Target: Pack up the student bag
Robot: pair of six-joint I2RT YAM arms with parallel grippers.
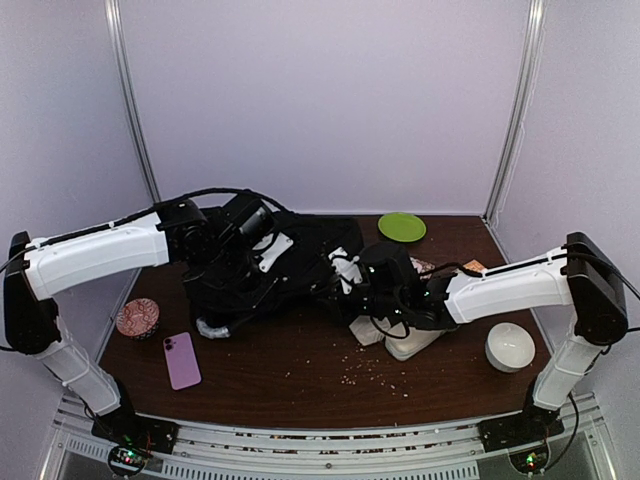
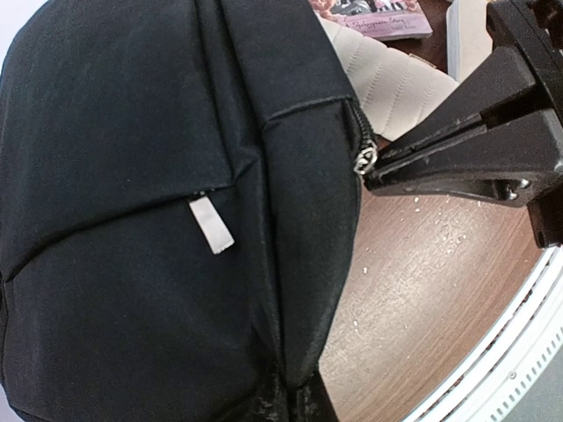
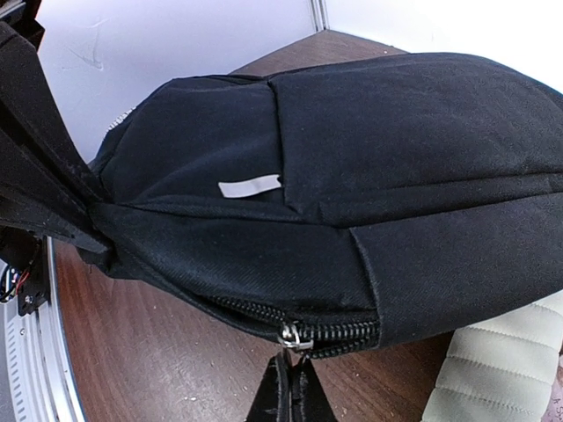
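Observation:
The black backpack (image 1: 318,245) lies across the back left of the table, with both arms partly covering it in the top view. In the left wrist view my left gripper is shut, pinching the dark fabric at the bag's near end. My right gripper is shut at the metal zipper pull (image 3: 295,336) on the bag's side edge; the thin tab between its tips is mostly hidden. Zipper teeth (image 3: 251,308) show on both sides of the pull. Seen from the left wrist, the right fingertips (image 2: 387,176) meet the pull as well.
A cream quilted pouch (image 2: 396,79) and a pink book (image 2: 391,26) lie beyond the bag. Round the table are a purple phone (image 1: 182,361), a patterned bowl (image 1: 138,317), a white bowl (image 1: 510,347) and a green plate (image 1: 402,227). Crumbs dot the clear front middle.

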